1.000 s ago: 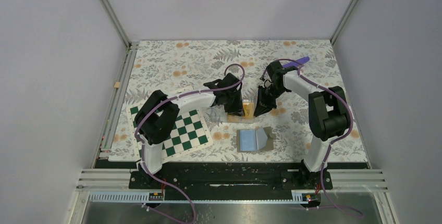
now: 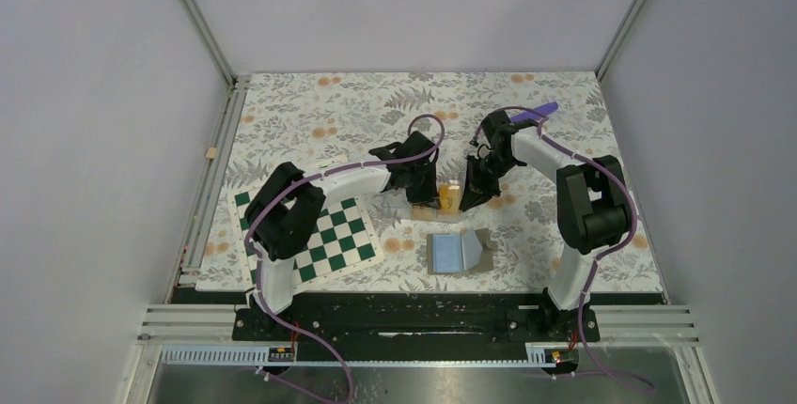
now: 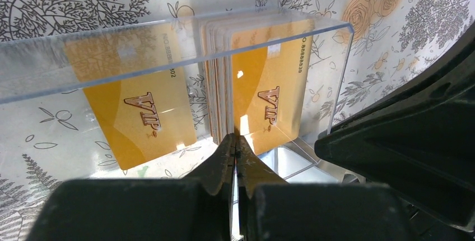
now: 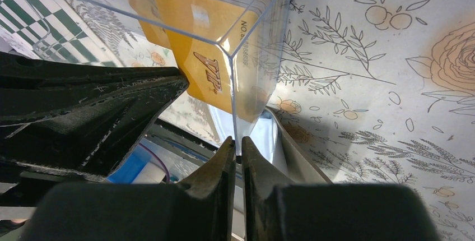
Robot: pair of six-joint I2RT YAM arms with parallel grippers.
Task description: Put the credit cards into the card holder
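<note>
A clear box point(image 3: 190, 59) stands on the table between my arms. Inside it, one yellow VIP card point(image 3: 143, 117) leans apart on the left, while a stack of yellow cards point(image 3: 271, 92) stands on edge at the right end. My left gripper is shut, its tips at the near lower edge of that stack, and nothing shows between its fingers. At the box's right front corner, my right gripper is shut on the clear wall. A flat grey-and-blue folder-like item point(image 2: 448, 254) lies open in front of the box.
A green-and-white checkered board point(image 2: 336, 240) lies under the left arm. Behind the right gripper is a purple object point(image 2: 538, 111). The patterned table point(image 2: 320, 108) is free at the back, and the two grippers are close together.
Both grippers and the yellow cards between them have shifted very slightly to the right in the top view. The folder-like item has stayed where it was.
</note>
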